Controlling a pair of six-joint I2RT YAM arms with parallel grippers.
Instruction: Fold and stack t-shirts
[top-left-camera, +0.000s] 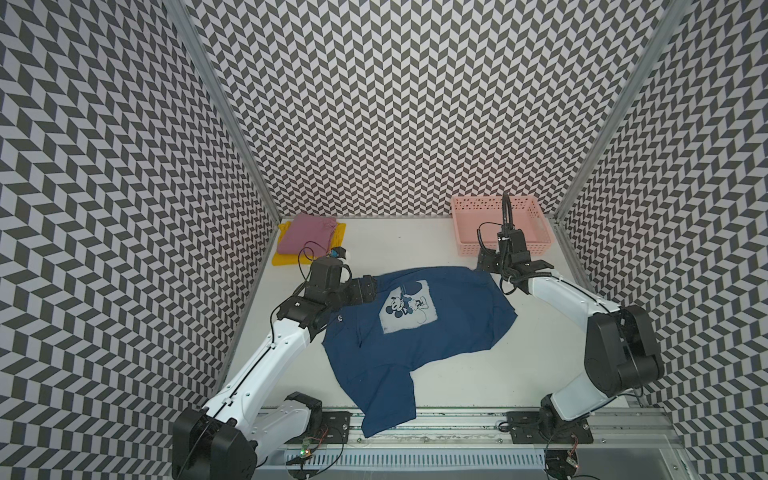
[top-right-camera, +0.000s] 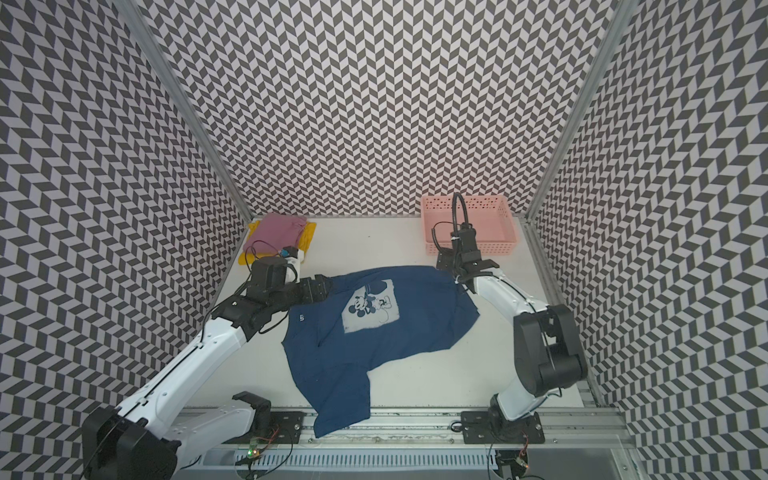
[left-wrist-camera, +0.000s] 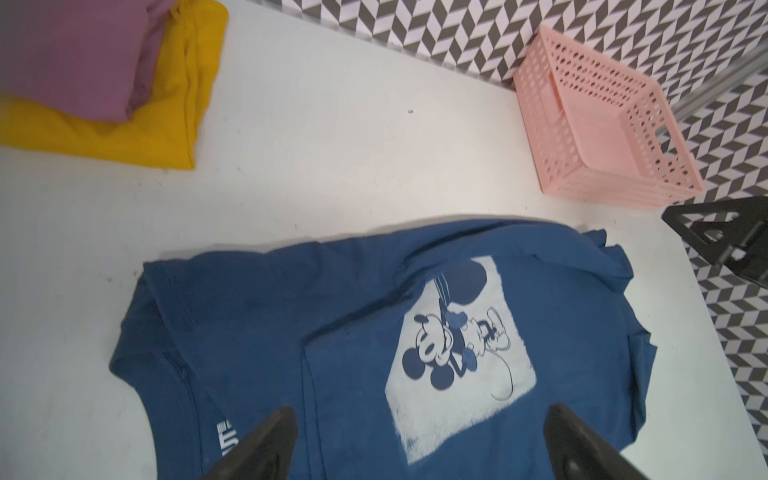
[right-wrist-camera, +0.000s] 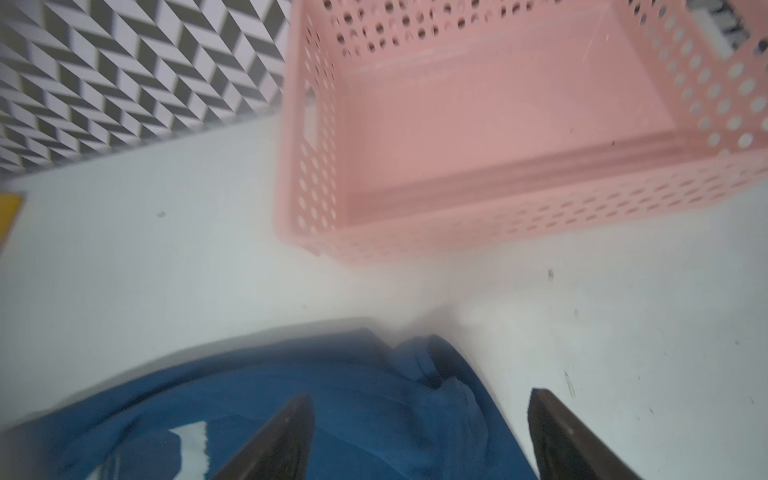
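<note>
A navy t-shirt (top-left-camera: 448, 328) with a white Mickey print (left-wrist-camera: 460, 352) lies spread and somewhat wrinkled on the white table. One part of it (top-left-camera: 389, 400) reaches down over the table's front edge. My left gripper is open above the shirt's left part, its fingers wide apart and holding nothing. Over the shirt's far right corner, my right gripper hovers, likewise open and empty. At the back left, a folded mauve shirt (top-left-camera: 308, 233) rests on a folded yellow one (top-left-camera: 285, 259).
An empty pink basket (top-left-camera: 502, 216) stands at the back right, just beyond my right gripper. Bare table (top-left-camera: 400, 240) lies between the stack and the basket. The front metal rail (top-left-camera: 464, 424) runs beneath the hanging part of the shirt.
</note>
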